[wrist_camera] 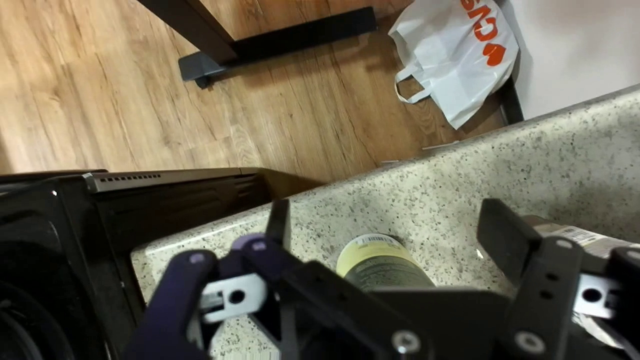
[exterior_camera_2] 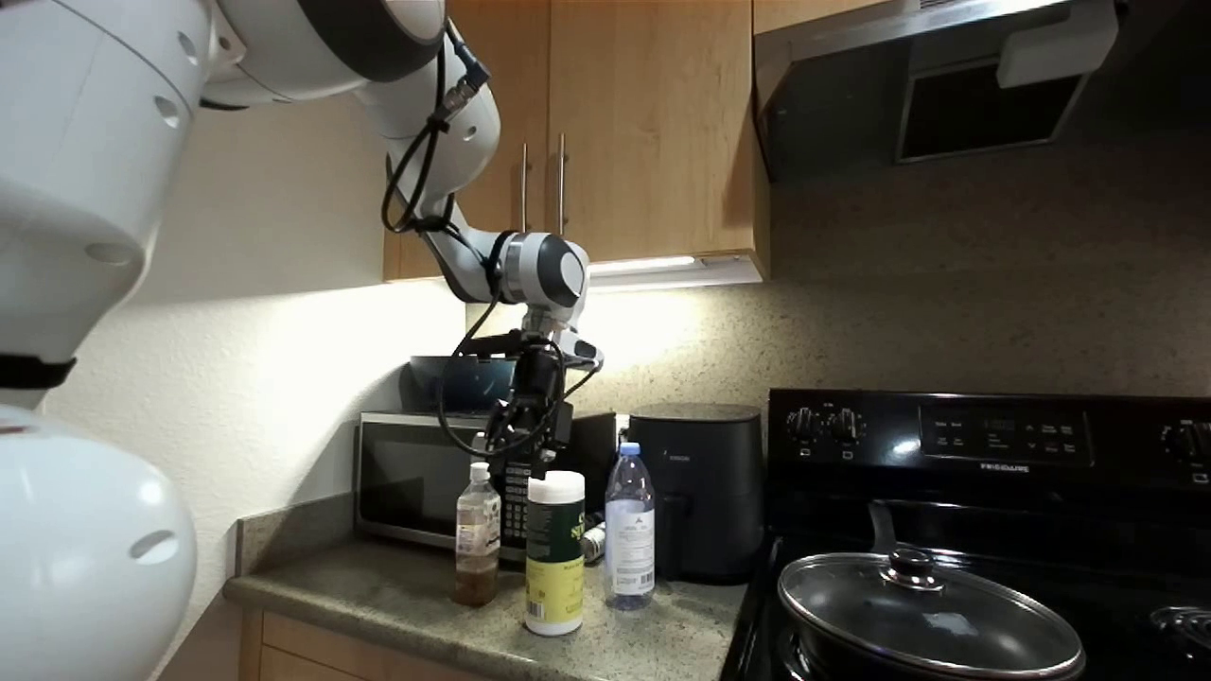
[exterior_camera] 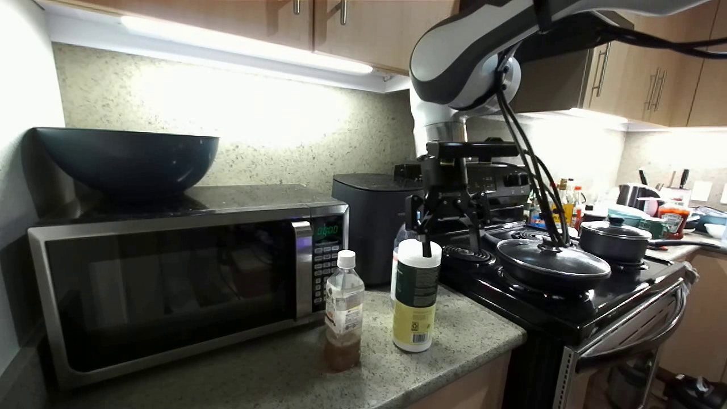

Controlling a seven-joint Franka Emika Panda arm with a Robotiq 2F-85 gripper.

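Note:
A green-and-yellow canister with a white lid (exterior_camera: 416, 300) stands upright near the counter's front edge. Level with its lid, my gripper (exterior_camera: 451, 242) points down with its fingers spread. Across exterior view 1, one finger overlaps the lid; whether they touch I cannot tell. In the wrist view the canister's yellow and green side (wrist_camera: 379, 258) shows between and below the fingertips, partly covered by the gripper body. Nothing is gripped. A brown-liquid bottle with a white cap (exterior_camera_2: 478, 533) stands to its left, and a clear blue-capped bottle (exterior_camera_2: 630, 533) to its right.
The microwave (exterior_camera: 170, 293) carries a large dark bowl (exterior_camera: 129, 160). A black air fryer (exterior_camera_2: 704, 488) stands behind the bottles. To the right, the stove holds a lidded pan (exterior_camera: 552, 262) and a lidded pot (exterior_camera: 615, 238). Bare counter (wrist_camera: 444, 186) lies before the canister.

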